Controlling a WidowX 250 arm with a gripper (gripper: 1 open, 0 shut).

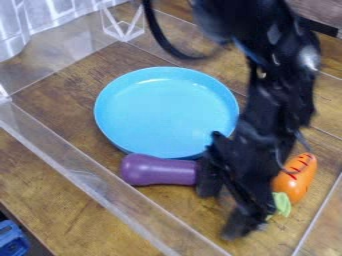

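A purple eggplant toy [155, 170] lies at the front edge of the blue plate [158, 108]. My black gripper [227, 200], blurred by motion, is low at the eggplant's right end, hiding that end; whether its fingers are open or shut cannot be told. An orange carrot toy [297, 175] with a green top lies to the right, partly behind the gripper. The plate is empty.
A clear plastic wall [80, 175] runs along the left front of the wooden surface. A blue object [11, 240] sits outside it at the bottom left. The wood left of the plate is clear.
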